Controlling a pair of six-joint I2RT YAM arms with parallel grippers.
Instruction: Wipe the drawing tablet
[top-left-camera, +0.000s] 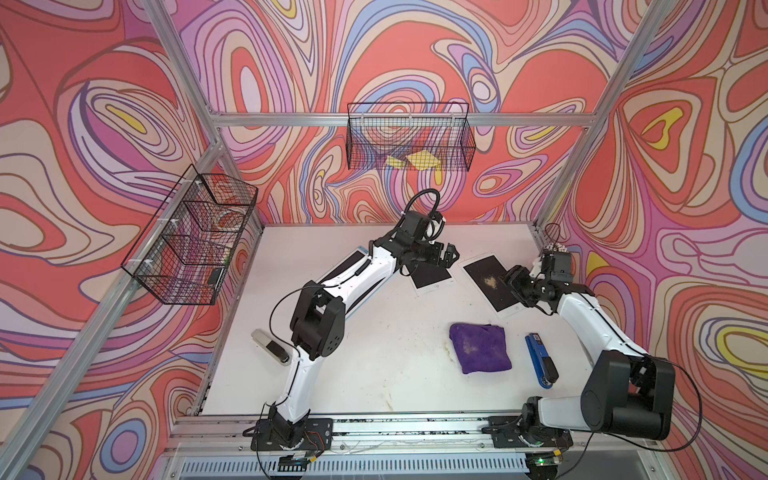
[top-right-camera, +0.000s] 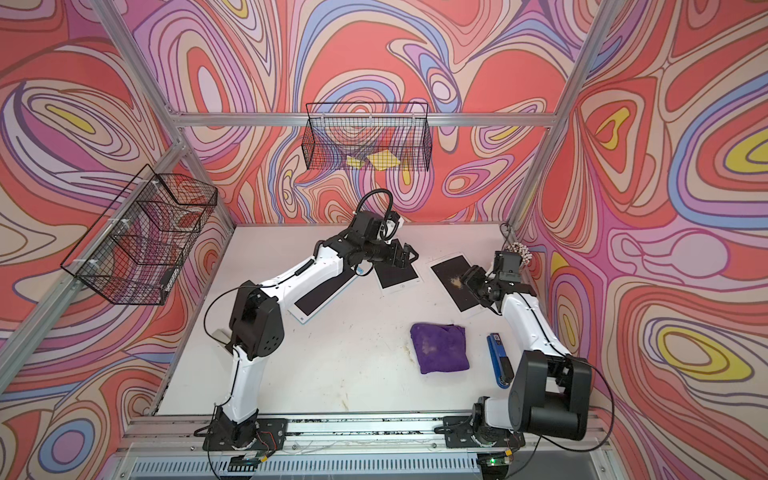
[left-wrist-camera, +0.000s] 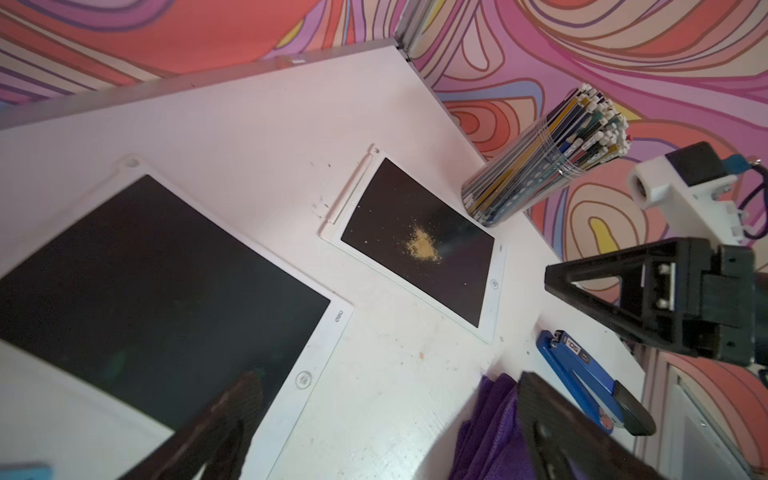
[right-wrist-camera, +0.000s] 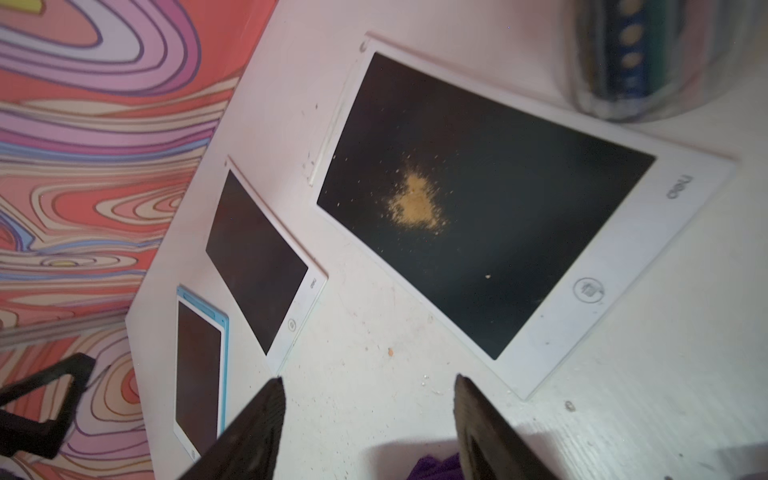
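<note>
The drawing tablet (right-wrist-camera: 488, 216) with a pile of yellowish crumbs (right-wrist-camera: 416, 204) on its black screen lies at the back right of the table. My right gripper (top-left-camera: 517, 283) hangs over that tablet's right part, fingers apart and empty in the right wrist view. My left gripper (top-left-camera: 446, 256) is open and empty above the middle tablet (left-wrist-camera: 160, 288). A purple cloth (top-left-camera: 480, 348) lies folded in front of the tablets, apart from both grippers.
A third tablet (right-wrist-camera: 198, 368) lies at the left. A cup of pens (left-wrist-camera: 544, 160) stands at the back right. A blue stapler (top-left-camera: 539, 360) lies at the front right. Wire baskets (top-left-camera: 410, 136) hang on the frame. The front middle is clear.
</note>
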